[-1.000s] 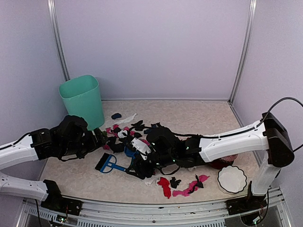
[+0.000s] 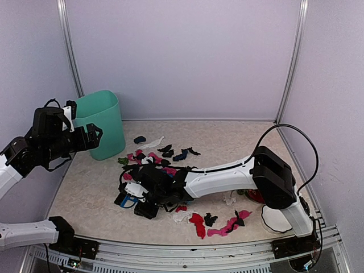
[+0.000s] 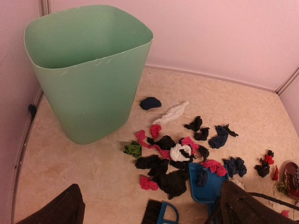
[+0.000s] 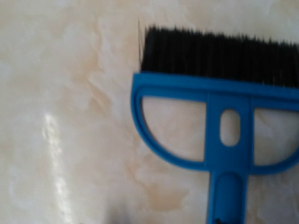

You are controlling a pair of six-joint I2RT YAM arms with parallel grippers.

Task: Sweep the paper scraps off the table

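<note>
A blue brush with black bristles lies on the table at front left; its head [image 3: 153, 212] is also in the left wrist view. My right gripper [image 2: 142, 200] is low over its handle; its fingers do not show in the right wrist view, so its hold is unclear. Left of the table, my left gripper [image 2: 91, 138] hangs raised and open, nothing between its fingers. A blue dustpan [image 3: 200, 192] with a dark scrap in it lies among crumpled scraps, including black [image 3: 173, 183], pink [image 3: 148, 183] and white [image 3: 179, 152] ones.
A green bin [image 2: 105, 128] stands at back left. More scraps, including a red one [image 2: 198, 224] and a pink one [image 2: 230, 223], lie near the front edge. At right are a white plate [image 2: 277, 219] and a red bowl [image 2: 254, 196]. The back right is clear.
My right arm has moved leftward, its gripper now farther along the brush toward the head. My left gripper has risen and drawn back left. The brush stays in about the same place.
</note>
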